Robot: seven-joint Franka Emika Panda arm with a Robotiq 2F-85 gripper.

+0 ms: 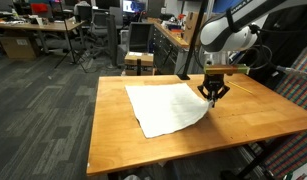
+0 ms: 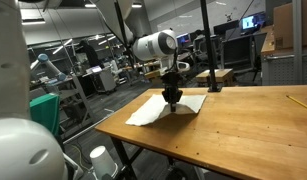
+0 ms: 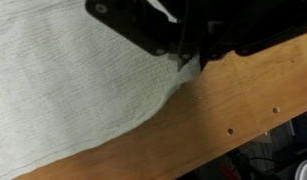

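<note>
A white cloth lies mostly flat on the wooden table, with one corner lifted. In exterior view 1 my gripper is shut on that raised corner, just above the tabletop. From the other side, the cloth slopes up to the gripper. The wrist view has the cloth filling the left side, its edge gathering toward the dark gripper. How much cloth is pinched between the fingers is hidden there.
The wooden table is bare around the cloth, with more free room on the right. A thin stick lies near its far side in exterior view 2. Chairs and desks stand well behind.
</note>
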